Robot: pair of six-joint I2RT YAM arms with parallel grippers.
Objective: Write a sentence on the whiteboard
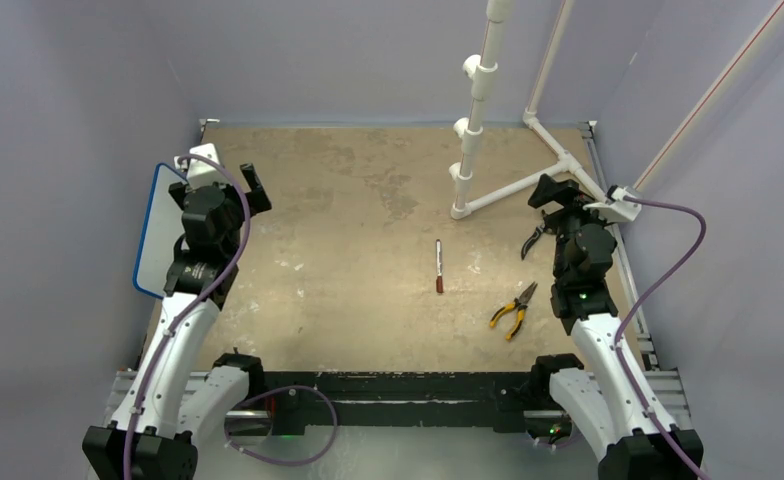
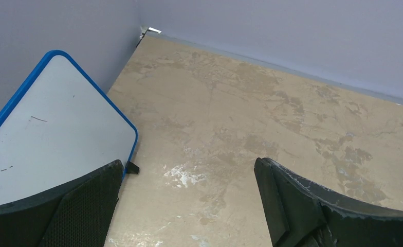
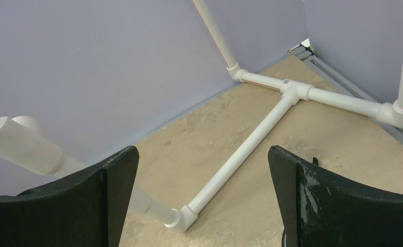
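The whiteboard [image 1: 150,250] with blue rim stands at the far left of the table, partly behind my left arm; its white face [image 2: 60,128] fills the left of the left wrist view, with a few small dark marks. My left gripper [image 1: 218,188] is raised beside it, open and empty [image 2: 188,180]. My right gripper [image 1: 558,195] hangs open at the right near the pipe frame, nothing between its fingers. A white marker with a red-brown cap [image 1: 439,283] lies mid-table.
Yellow-handled pliers [image 1: 509,315] and dark-handled pliers [image 1: 530,243] lie on the right. A white pipe frame [image 1: 508,188] occupies the back right. The table's centre and left are mostly clear.
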